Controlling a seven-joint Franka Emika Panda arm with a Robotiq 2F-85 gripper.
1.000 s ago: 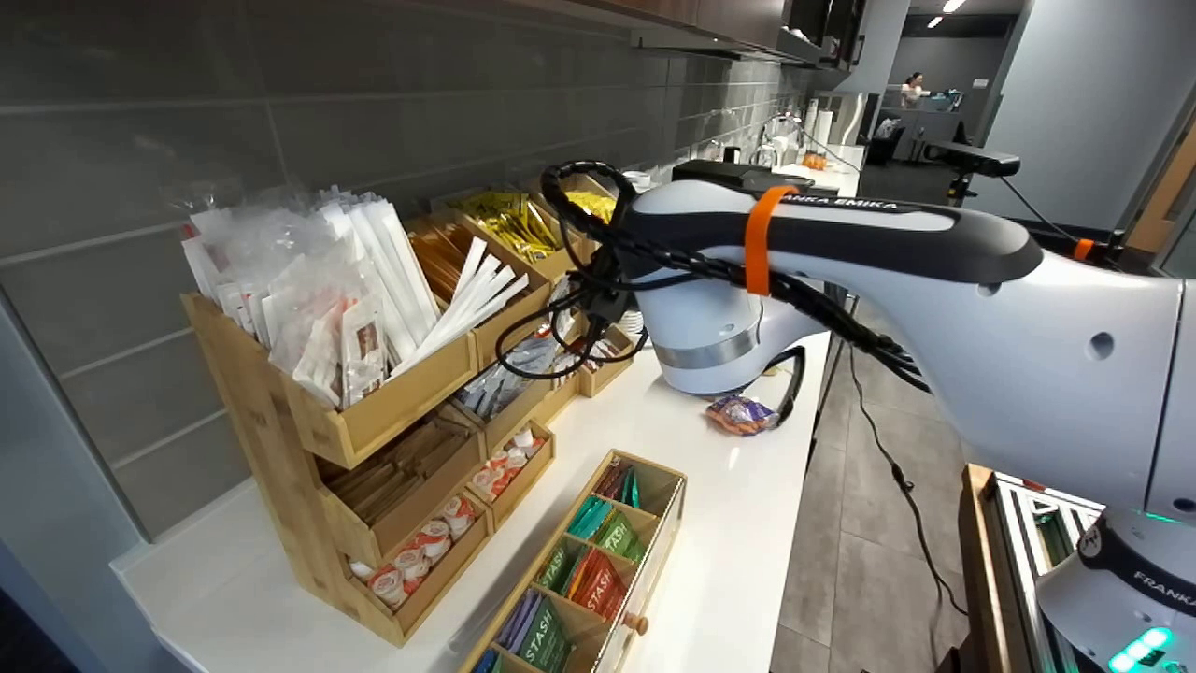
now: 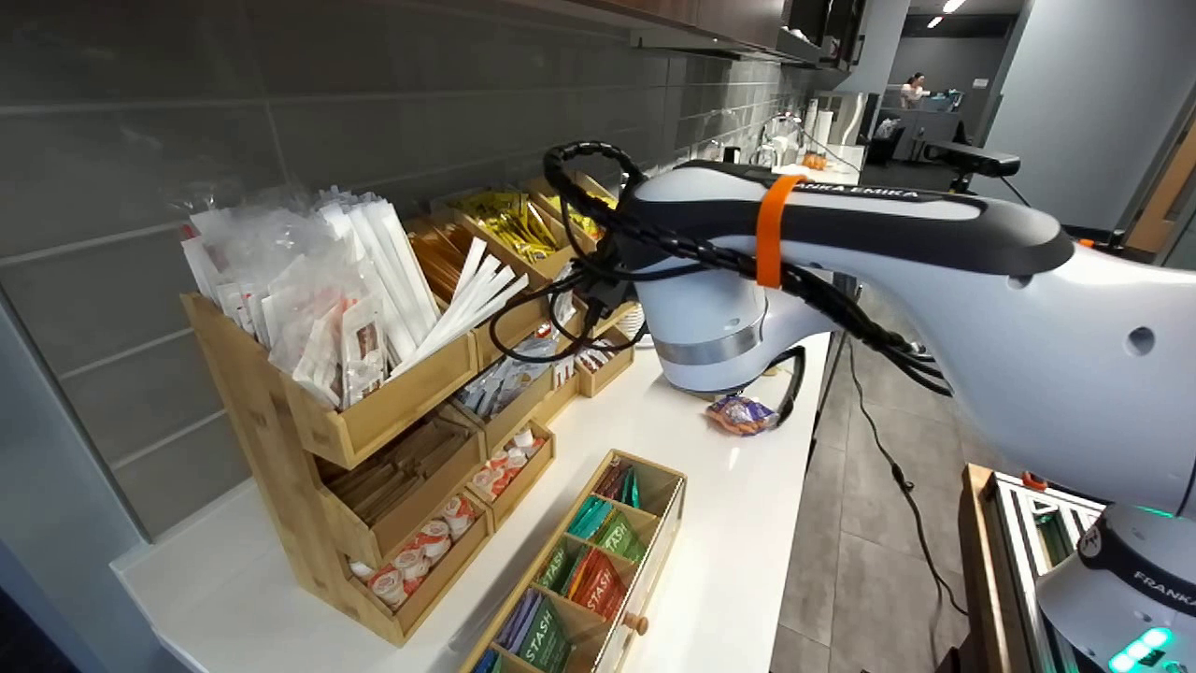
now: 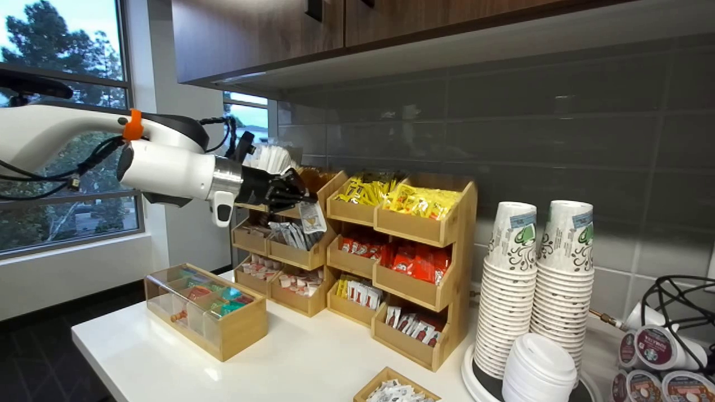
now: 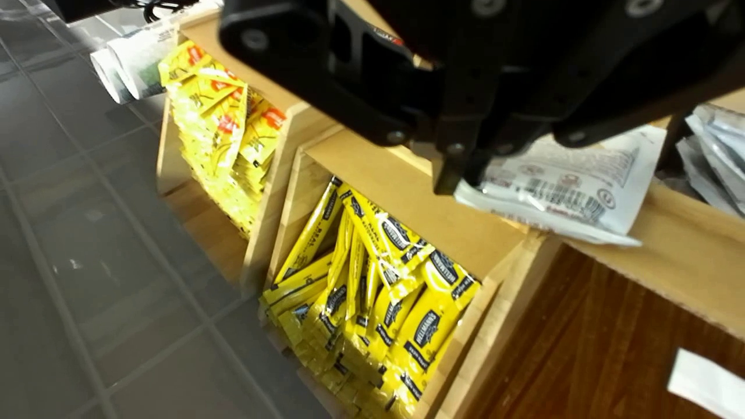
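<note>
A flat white packet [image 3: 312,218] with printing on it hangs from the tip of my gripper [image 3: 310,198], whose fingers are shut on its edge. In the wrist view the packet [image 4: 569,185] shows its barcode side, one corner tucked by the dark fingertips [image 4: 452,174]. Below and behind it in the second exterior view is a middle-row bin of silver packets [image 3: 295,235]. The first exterior view hides the fingertips behind the wrist and cables.
Beside the packet are bins of yellow Hellmann's packets [image 4: 391,307] and other yellow packets [image 4: 223,125]. A wooden tea box [image 3: 244,328] stands on the white counter. Cup stacks [image 3: 509,288] are at the right; straws [image 2: 476,303] stick out of a top bin.
The arm's upper links have shifted slightly to the right in the first exterior view. The wrist has moved only a little; the bins and tea box look unchanged.
</note>
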